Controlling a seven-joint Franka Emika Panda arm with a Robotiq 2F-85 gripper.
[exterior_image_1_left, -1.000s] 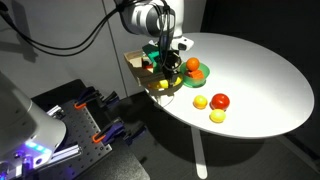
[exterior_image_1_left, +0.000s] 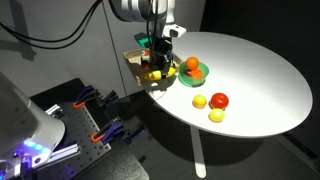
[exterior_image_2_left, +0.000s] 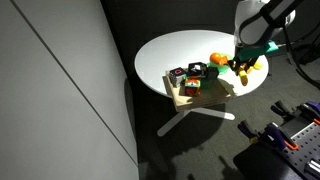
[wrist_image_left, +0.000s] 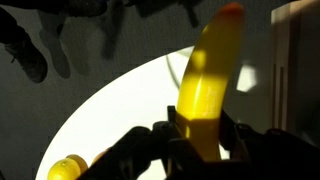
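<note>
A long yellow piece with a reddish tip (wrist_image_left: 208, 70), banana-like, is held between the fingers of my gripper, which is shut on it. It stands out well past the fingertips. In exterior view 2 the yellow piece (exterior_image_2_left: 242, 76) hangs below the gripper (exterior_image_2_left: 239, 66), close to the right end of the wooden box (exterior_image_2_left: 215, 98). From the other side, the gripper (exterior_image_1_left: 159, 66) appears in front of the box, with the yellow piece (exterior_image_1_left: 155, 75) low at its tips. How high it is above the table edge, I cannot tell.
A green bowl (exterior_image_1_left: 205, 70) with orange fruit stands beside the arm. Farther along the white table (exterior_image_1_left: 265, 80) lie a red tomato-like piece (exterior_image_1_left: 220, 100) and several yellow ones. Small packages (exterior_image_2_left: 194, 86) sit in the box's left part. The table's far side is clear.
Over the last second the arm has swung left in exterior view 1, away from the bowl, carrying the yellow piece left and slightly up. Little else differs from a second ago.
</note>
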